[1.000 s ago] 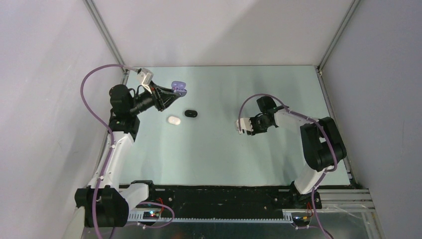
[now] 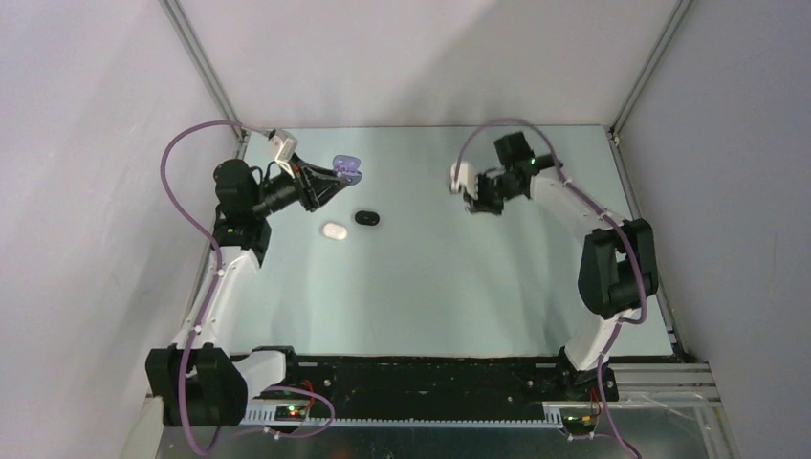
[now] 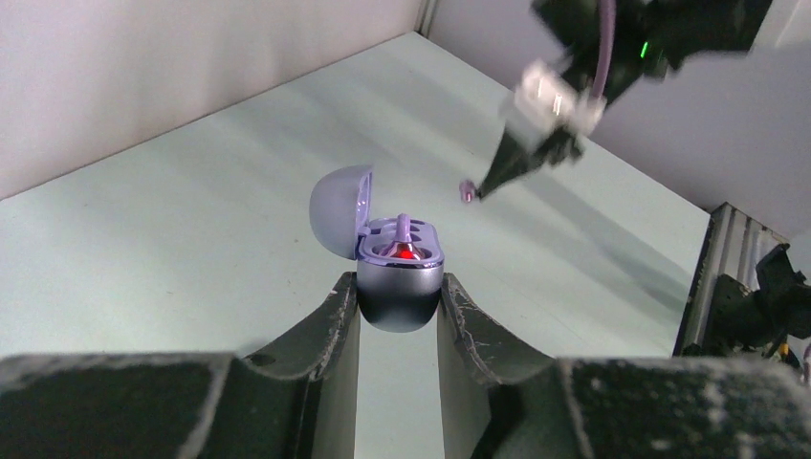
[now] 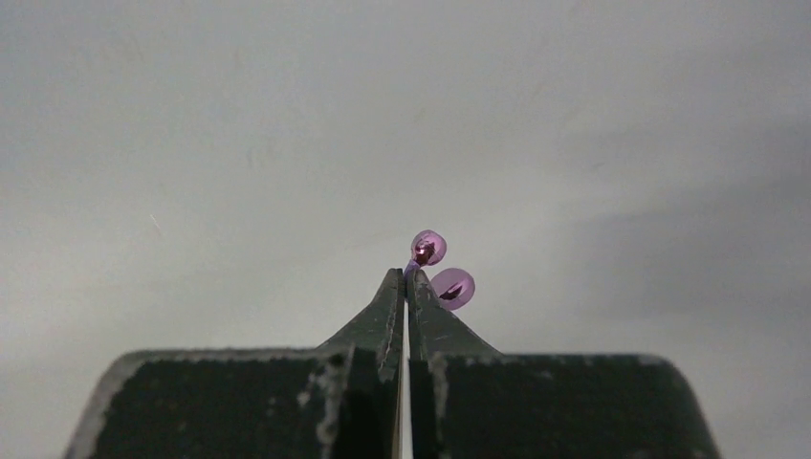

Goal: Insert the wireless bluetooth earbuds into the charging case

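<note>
The open purple charging case (image 2: pixel 346 168) is in my left gripper, which is shut on it at the upper left of the table. In the left wrist view its lid (image 3: pixel 335 210) is raised and a purple stem stands up from the inside, beside a red light. My right gripper is shut on a small purple earbud (image 4: pixel 428 247), with a second pink-purple rounded shape beside it at the fingertips, perhaps part of it or a reflection. In the top view the right gripper is blurred, right of centre.
A white oval case (image 2: pixel 335 231) and a black oval case (image 2: pixel 366 218) lie on the table (image 2: pixel 411 287) below the left gripper. The middle and front of the table are otherwise clear. Walls border the back and sides.
My right arm has risen and shifted toward the back of the table, blurred by motion. The left arm has barely moved.
</note>
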